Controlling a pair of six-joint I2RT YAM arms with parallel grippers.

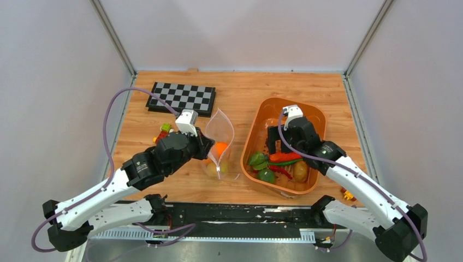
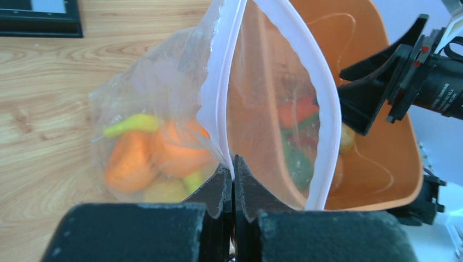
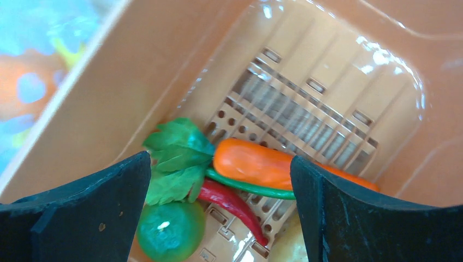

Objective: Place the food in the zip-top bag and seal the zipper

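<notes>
The clear zip top bag (image 1: 221, 130) stands on the table with its mouth spread. Inside it show an orange fruit (image 1: 220, 148) and other toy food, yellowish-green and orange. My left gripper is shut on the bag's white zip edge (image 2: 221, 82). Over the orange bin (image 1: 256, 128) my right gripper stands open, nothing between its fingers. Below it lie a carrot (image 3: 254, 162), a green pepper (image 3: 245, 187), a red chili (image 3: 232, 204), green leaves (image 3: 180, 153), a round green vegetable (image 3: 171, 229) and a brown potato (image 1: 300, 171).
A checkered board (image 1: 183, 97) lies at the back left. Toy bricks (image 1: 164, 131) sit behind the left arm, and a yellow toy (image 1: 348, 195) is by the right arm. The bin's near-left wall stands close beside the bag.
</notes>
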